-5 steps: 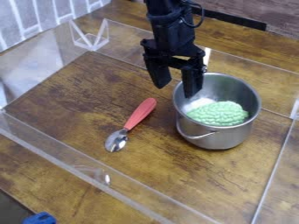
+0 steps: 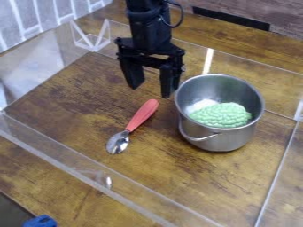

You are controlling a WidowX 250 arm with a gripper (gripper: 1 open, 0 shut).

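Note:
My black gripper [image 2: 151,82] hangs open above the wooden surface, behind the red-handled spoon and to the left of the steel pot's rim, with nothing seen between its fingers. The spoon [image 2: 140,119] lies on the wood, its metal head toward the front left. The steel pot [image 2: 215,138] stands at the right, holding a pale green bumpy object [image 2: 221,113].
Clear plastic walls [image 2: 71,166] border the wooden work area [image 2: 71,111], whose left part is bare. A blue object [image 2: 38,221] sits at the bottom left corner, outside the walls.
My gripper has moved left, away from over the pot's rim. The spoon, pot and green object have stayed in place.

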